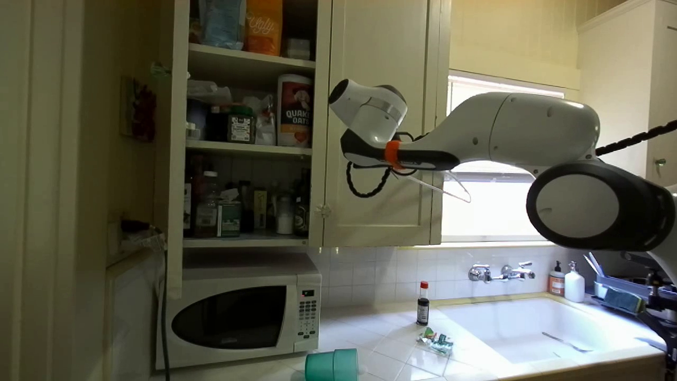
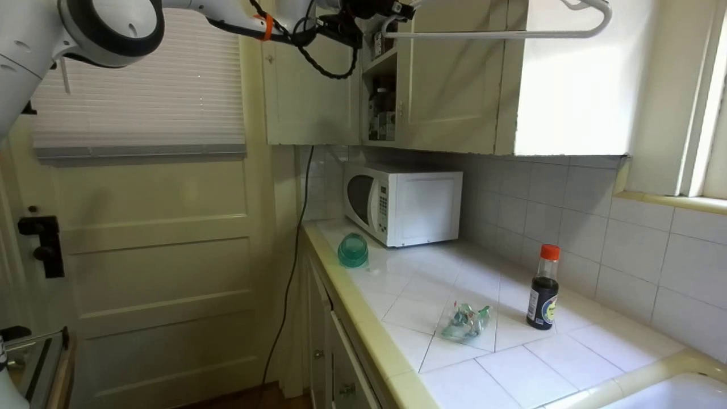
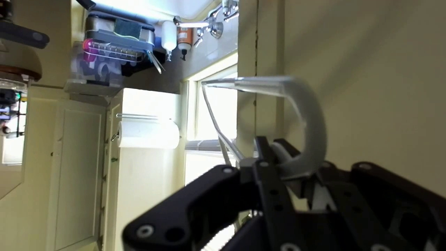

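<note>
A white hanger [image 3: 316, 125] is in my gripper, which is shut on it, as the wrist view shows. The hook-like curved end rises over the fingers, and thin bars run off behind them. In exterior view 2 the hanger [image 2: 491, 34] sticks out to the right from the gripper [image 2: 402, 12], high above the counter and in front of the cabinet doors. Exterior view 1 has the arm hiding the gripper; part of the hanger [image 1: 438, 188] shows below the forearm, against the cabinet edge and window.
An open cabinet with filled shelves [image 1: 247, 149] is left of the arm, its closed door [image 1: 381, 209] right behind it. On the counter below are a microwave [image 1: 238, 317], a green cup [image 1: 331, 365] on its side, a red-capped bottle [image 1: 423, 305] and a crumpled wrapper [image 1: 436, 341].
</note>
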